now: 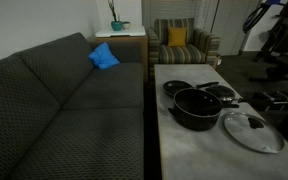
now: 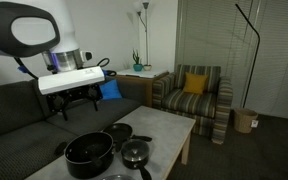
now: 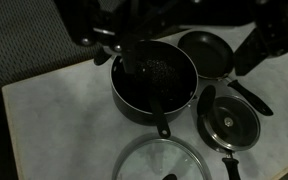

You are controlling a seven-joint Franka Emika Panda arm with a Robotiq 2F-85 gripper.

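My gripper is open above the cookware, its dark fingers spread along the top of the wrist view with nothing held between them. Below it stands a large black pot (image 3: 134,105), with a dark utensil-like handle lying across its inside. A black frying pan (image 3: 206,52) sits beside the pot. Close by is a small saucepan (image 3: 231,122) with a lid on it. A clear glass lid (image 3: 162,160) with a dark knob lies flat on the table. In exterior view 2 the white arm (image 2: 44,30) reaches in from the upper left; the fingers are hard to make out there.
The pale table (image 1: 189,155) is bare near its front left. A grey sofa (image 1: 69,110) with a blue pillow (image 1: 103,56) runs alongside. A striped armchair (image 1: 176,48) with a yellow cushion stands beyond the far end.
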